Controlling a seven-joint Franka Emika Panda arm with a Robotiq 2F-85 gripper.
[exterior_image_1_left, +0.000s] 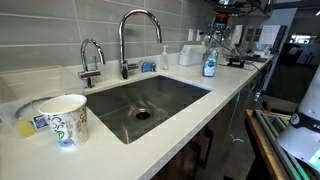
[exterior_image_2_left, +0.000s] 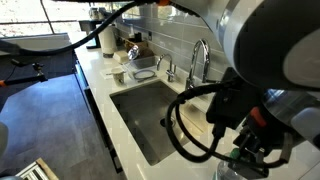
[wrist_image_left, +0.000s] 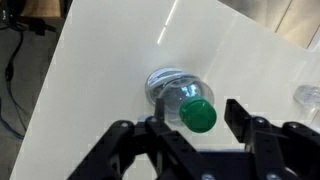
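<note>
A clear bottle with a green cap (wrist_image_left: 198, 115) stands upright on the white counter, seen from above in the wrist view. My gripper is over it, its dark fingers (wrist_image_left: 238, 116) spread to the two sides of the cap. A gap shows between the right finger and the cap; whether the left one touches the bottle, I cannot tell. In exterior view 1 the bottle (exterior_image_1_left: 210, 63) is near the counter's far end, with the arm reaching in above it. Exterior view 2 has the gripper close up, hiding much of the bottle.
A sink (exterior_image_1_left: 145, 108) with a tall faucet (exterior_image_1_left: 123, 45) lies along the counter. A patterned cup (exterior_image_1_left: 66, 122) stands at the near left. Against the wall are a soap bottle (exterior_image_1_left: 164, 58) and a blue item (exterior_image_1_left: 148, 66). Counter around the bottle is mostly bare.
</note>
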